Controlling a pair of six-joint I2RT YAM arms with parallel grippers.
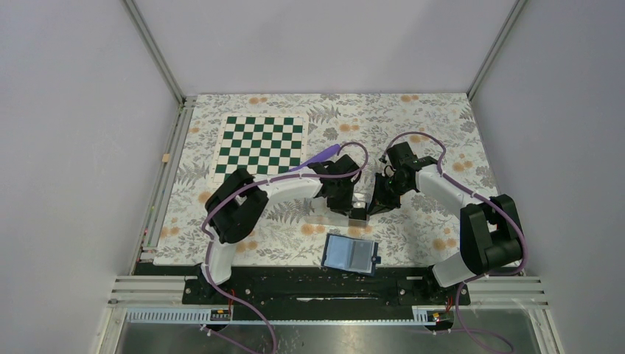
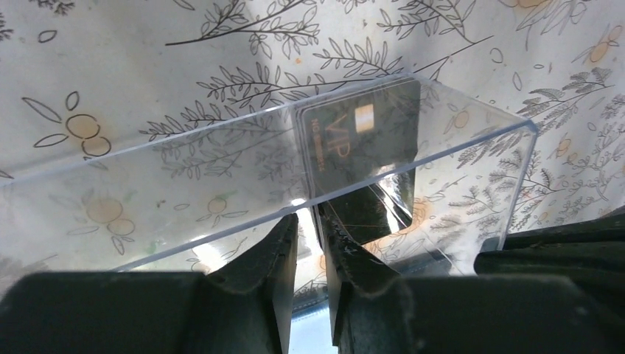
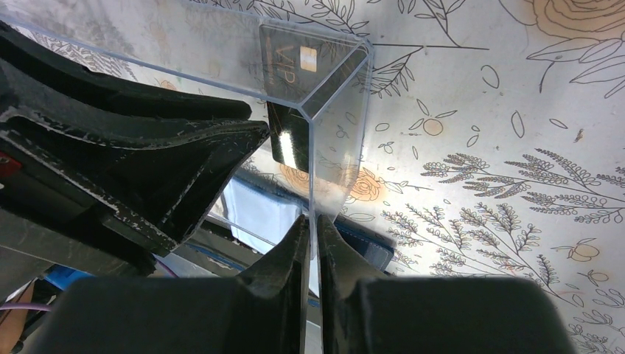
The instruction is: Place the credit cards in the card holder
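A clear acrylic holder (image 2: 184,147) sits mid-table under both arms, a black VIP card (image 2: 368,125) (image 3: 289,133) seen through it at one end. My left gripper is over the holder beside that card, its fingers slightly apart; whether anything thin is between them cannot be seen clearly. My right gripper is shut on the holder's clear end edge. The blue-and-grey object (image 1: 350,254) lies in front of the holder.
A green checkered board (image 1: 262,140) lies at the back left, with a purple elongated object (image 1: 324,153) beside it, partly behind the left arm. The table's back and right areas are otherwise clear.
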